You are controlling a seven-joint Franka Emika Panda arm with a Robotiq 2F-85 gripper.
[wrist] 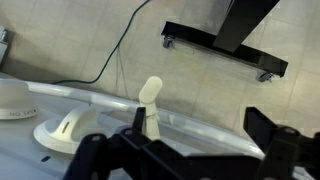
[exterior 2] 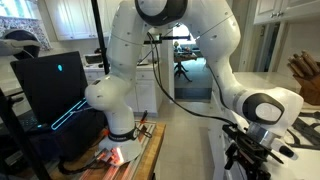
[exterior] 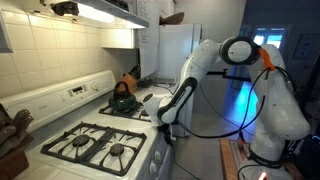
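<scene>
My gripper points down over the front edge of the white stove (wrist: 100, 97), its black fingers apart and nothing visible between them. Near the left finger, a white, round-ended piece (wrist: 150, 90) sticks out past the stove's edge in the wrist view. White knobs (wrist: 75, 126) lie to its left. From the side, the gripper (exterior: 166, 132) is at the stove's front, close to the knobs. Exterior view 2 also shows the gripper (exterior 2: 243, 155) low at the stove front; whether it touches anything cannot be told.
A dark green kettle (exterior: 124, 98) stands on the rear burner, with black grates (exterior: 95, 145) nearer. Beyond the stove front is open floor (wrist: 100, 40). A black wheeled stand (wrist: 225, 48) is on that floor, with a thin cable (wrist: 120, 42) beside it.
</scene>
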